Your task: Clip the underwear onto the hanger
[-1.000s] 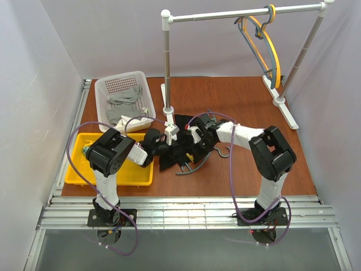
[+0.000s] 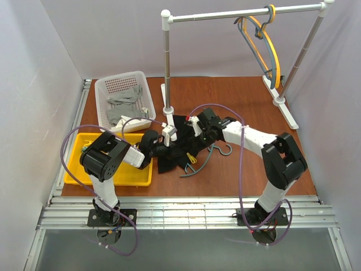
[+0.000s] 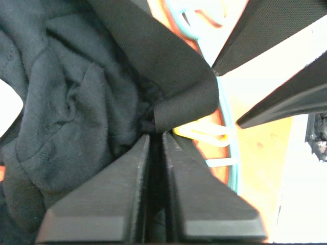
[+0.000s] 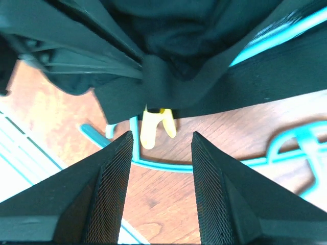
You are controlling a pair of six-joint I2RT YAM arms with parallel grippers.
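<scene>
Black underwear [image 3: 76,117] lies crumpled on the table over a grey-blue hanger [image 2: 197,168], whose yellow clip [image 4: 150,127] pokes out from under the cloth's edge. My left gripper is shut on the black underwear, with cloth between its fingertips. My right gripper stands open above the hanger and the yellow clip, with nothing between its fingers.
A yellow tray [image 2: 107,178] sits at left, a white basket [image 2: 101,99] with grey cloths behind it. The rack [image 2: 214,16] with hanging hangers spans the back. The table's right side is clear.
My right gripper and arm have lifted and shifted slightly to the right, uncovering more of the hanger. The left arm has barely moved.
</scene>
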